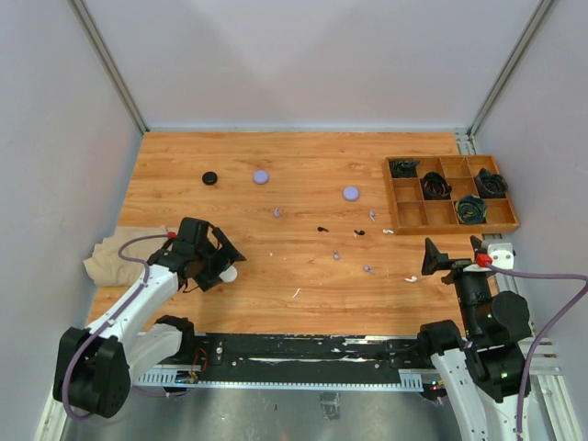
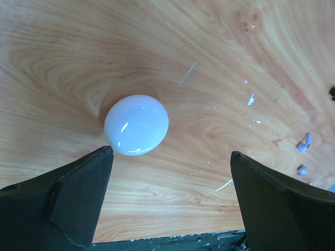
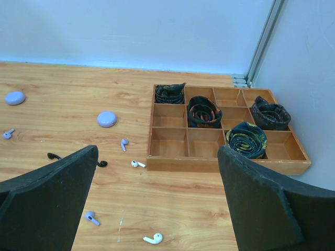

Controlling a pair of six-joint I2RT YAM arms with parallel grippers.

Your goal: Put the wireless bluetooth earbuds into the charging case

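A white charging case (image 2: 136, 124) lies on the wood just beyond the open fingers of my left gripper; in the top view that gripper (image 1: 230, 260) is low at the left. Lilac and black case pucks (image 1: 351, 193) (image 1: 209, 177) sit farther back. Small earbuds are scattered centre-right: lilac (image 3: 90, 217), black (image 3: 102, 163) and white (image 3: 154, 238). My right gripper is open above the right side, with nothing between its fingers.
A wooden compartment box (image 3: 166, 161) with coiled fabric items stands at the back right. A beige cloth (image 1: 110, 266) lies at the left edge. The middle table is mostly clear, bounded by pale walls.
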